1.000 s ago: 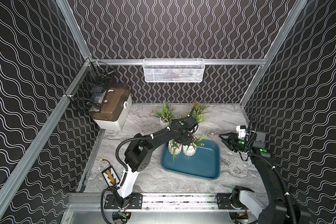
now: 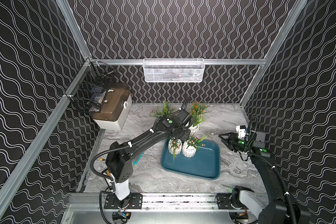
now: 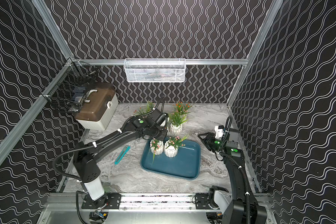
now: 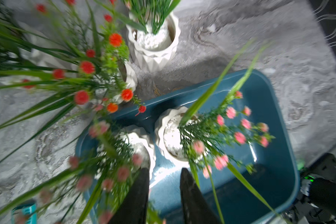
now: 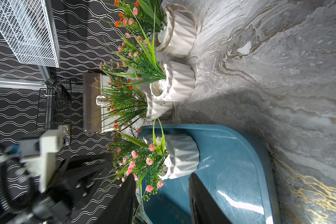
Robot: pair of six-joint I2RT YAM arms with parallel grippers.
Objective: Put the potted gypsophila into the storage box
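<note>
Two white fluted pots with pink-flowered plants [image 2: 189, 150] [image 3: 156, 149] stand in the blue tray [image 2: 197, 168]. Behind it, potted plants with greenery and orange-red flowers [image 3: 175, 128] stand on the marble surface. My left gripper hangs above the tray's back-left part, fingers apart over the pots, with nothing clearly between them. My right gripper is open at the tray's right, facing the pots. Which pot is the gypsophila I cannot tell.
A cream storage box with brown lid [image 2: 112, 106] stands at the back left under a black wire rack. A white mesh basket [image 2: 173, 71] hangs on the back wall. A teal tool [image 3: 122, 154] lies left of the tray. The front and right of the surface are fairly clear.
My left arm has swung leftward, its elbow and head shifting left over the plants. The right arm has stayed where it was.
</note>
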